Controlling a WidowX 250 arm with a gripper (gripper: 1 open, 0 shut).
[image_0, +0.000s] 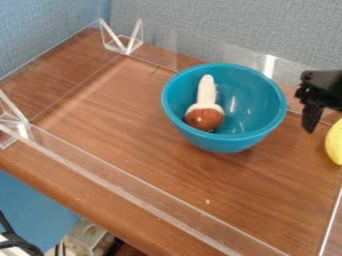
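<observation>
A teal bowl stands on the wooden table, holding a white object with a brown, rounded end that lies along its left side. At the right edge of the view, a yellow object is partly cut off. My black gripper hangs at the right edge, just right of the bowl and above and left of the yellow object, with nothing visible in its grasp. It is partly out of frame.
The wooden tabletop is clear left of and in front of the bowl. Transparent low walls with corner brackets border it at the back, left and front.
</observation>
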